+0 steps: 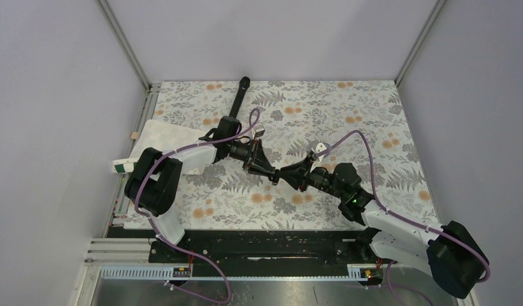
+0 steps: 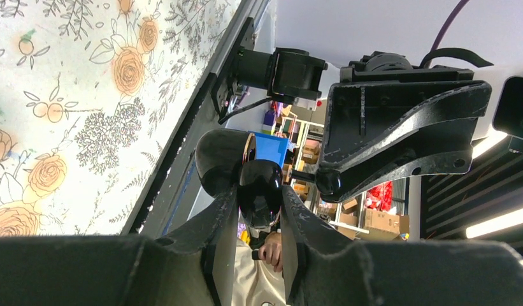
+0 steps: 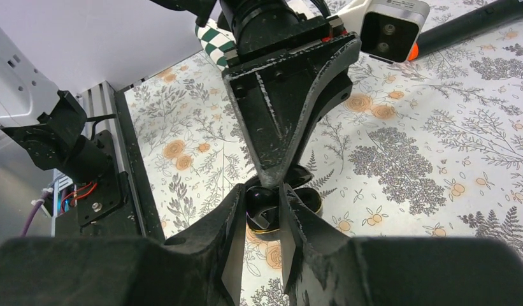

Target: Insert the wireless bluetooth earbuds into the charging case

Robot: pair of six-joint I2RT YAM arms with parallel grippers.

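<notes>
The two grippers meet above the middle of the cloth in the top view. My left gripper is shut on a glossy black piece [image 2: 260, 188], with a second dark, copper-rimmed piece [image 2: 218, 159] against it, apparently the charging case. My right gripper is shut on a small black glossy piece [image 3: 262, 204]; behind it the case's open lid and gold-rimmed body [image 3: 306, 204] show, close against the left gripper's fingers. The fingers hide much of both.
A black cylindrical rod [image 1: 239, 99] lies at the back of the patterned cloth [image 1: 341, 115]. A white sheet [image 1: 160, 137] and a green-and-white item [image 1: 123, 166] are at the left. The back right of the cloth is clear.
</notes>
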